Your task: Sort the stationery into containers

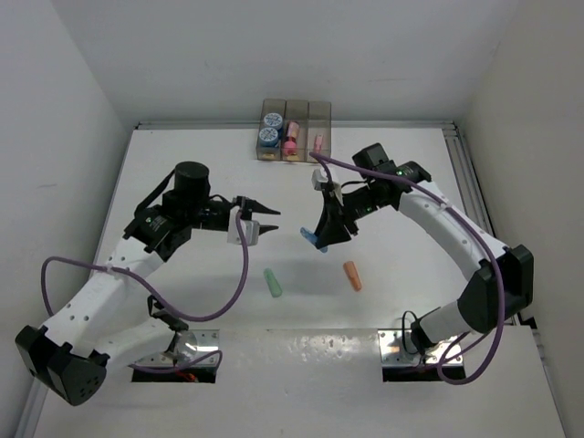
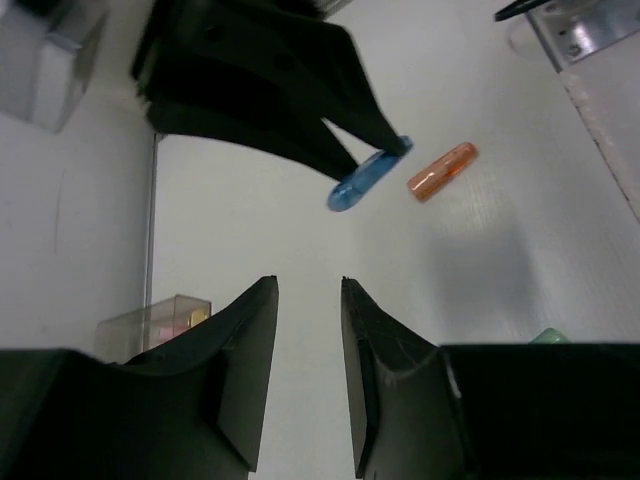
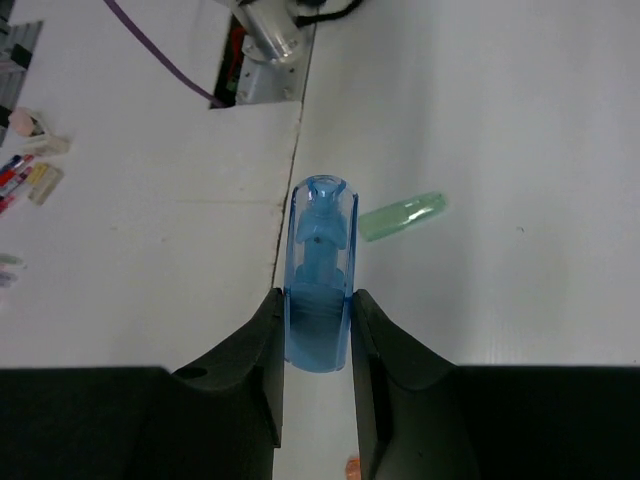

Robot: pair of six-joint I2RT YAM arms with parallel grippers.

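My right gripper (image 1: 336, 233) is shut on a blue translucent stationery piece (image 3: 318, 320), held upright between its fingers in the right wrist view. My left gripper (image 1: 269, 221) faces it from the left in the top view, fingers apart and empty. On the table below lie a green piece (image 1: 273, 283) and an orange piece (image 1: 352, 276). At the back, a clear three-compartment container (image 1: 319, 114) holds blue round items (image 1: 270, 136), a larger pink item (image 1: 291, 139) and a smaller pink one (image 1: 318, 143).
The white table (image 1: 182, 155) is bare between the container and the loose pieces. Purple cables (image 1: 155, 297) loop over both arms, and walls stand at the sides and back.
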